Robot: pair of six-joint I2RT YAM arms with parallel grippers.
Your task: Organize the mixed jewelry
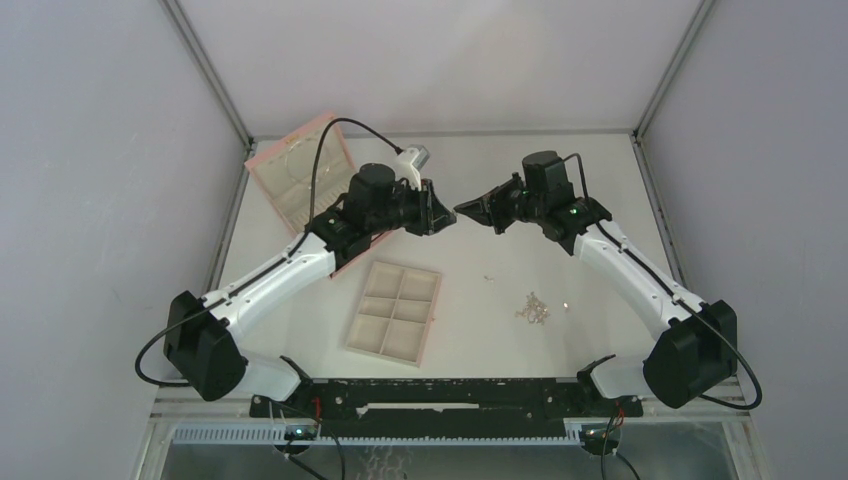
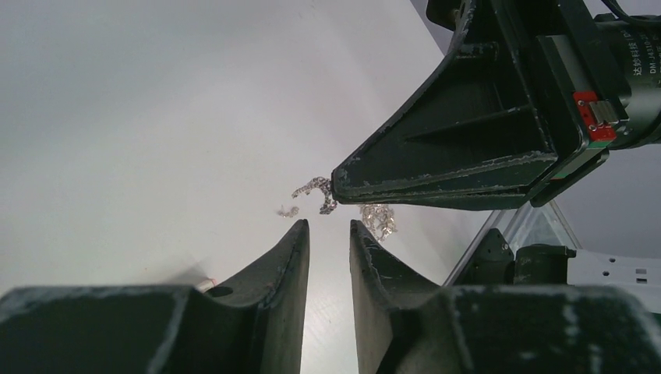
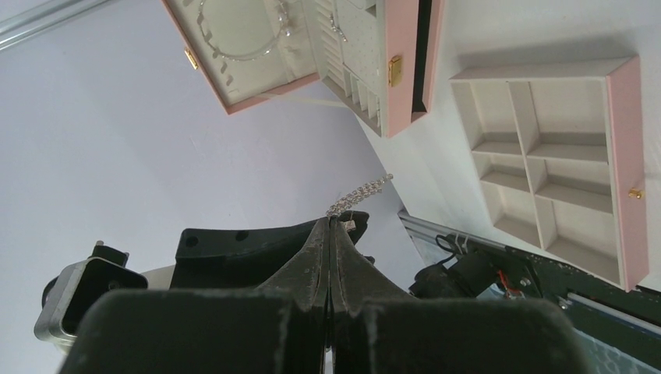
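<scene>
A sparkling curved piece of jewelry [image 2: 315, 185] sticks out from the tip of my right gripper, which is shut on its end. In the right wrist view the same piece [image 3: 362, 195] slants up and to the right, clear of the table. Facing it in the top view is my left gripper [image 1: 449, 216]. The left fingers [image 2: 292, 261] stand apart with an empty gap, and the jewelry appears just beyond them in the left wrist view. A loose jewelry pile [image 1: 535, 308] lies at the right of the table. The six-part tray's rim [image 1: 409, 267] encloses empty compartments.
An open pink jewelry box [image 3: 398, 70] stands at the back left, a necklace [image 3: 242, 56] in its lid. Small pieces lie loose, one [image 1: 488, 278] mid-table and another [image 1: 566, 306] beside the pile. The back right of the table is clear.
</scene>
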